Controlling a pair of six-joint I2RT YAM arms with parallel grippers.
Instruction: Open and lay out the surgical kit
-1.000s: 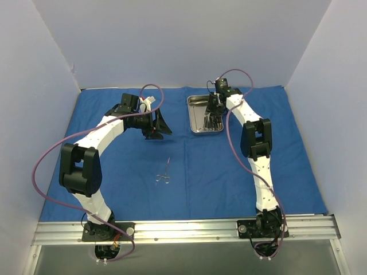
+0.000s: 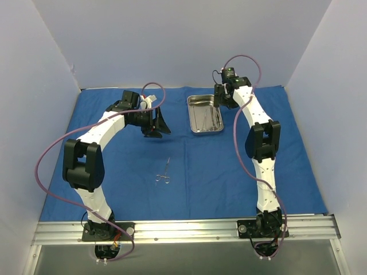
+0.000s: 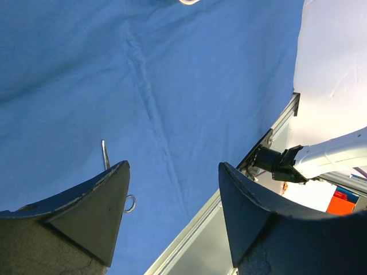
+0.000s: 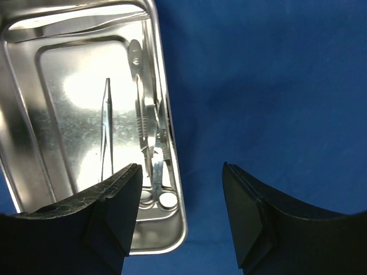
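Note:
The metal tray [image 2: 198, 131] lies without a lid at the back middle of the blue cloth. Inside it, in the right wrist view, are tweezers [image 4: 106, 129], scissors with finger rings [image 4: 168, 200] and slim instruments [image 4: 137, 71] crowded along one side wall; a long tool [image 4: 74, 27] spans one end. My right gripper is open above the tray's right edge, nothing between its fingers. One ringed, scissor-like instrument [image 2: 164, 176] rests on the cloth, front left of the tray. My left gripper stands open and empty, left of the tray; its finger partly hides that instrument's ring [image 3: 131, 203].
Blue cloth [image 2: 241, 189] is bare over the front middle and right. A metal rail [image 2: 183, 225] runs along the front edge, and pale walls [image 2: 172, 46] enclose the back and sides. Each arm trails a loose purple hose [image 2: 63, 137].
My right gripper was over the tray's instruments and has shifted right to the tray's right edge. The left arm has barely moved; the instrument on the cloth lies unchanged.

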